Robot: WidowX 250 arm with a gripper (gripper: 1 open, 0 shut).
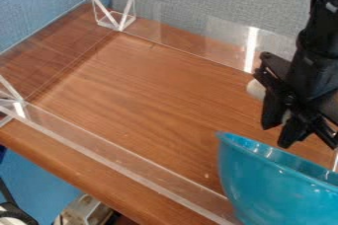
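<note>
My black gripper (288, 115) is at the right edge of the view, low over the wooden surface, just above a glossy teal bowl (271, 185) in the lower right corner. A pale object (256, 89) shows partly behind the gripper; most of it is hidden, and I cannot tell clearly how the fingers hold it.
A wooden tray floor (132, 91) takes up the middle and left, clear of objects. Clear plastic walls with white corner brackets (115, 14) border it. A grey textured back wall rises behind, and a blue area lies below the front edge.
</note>
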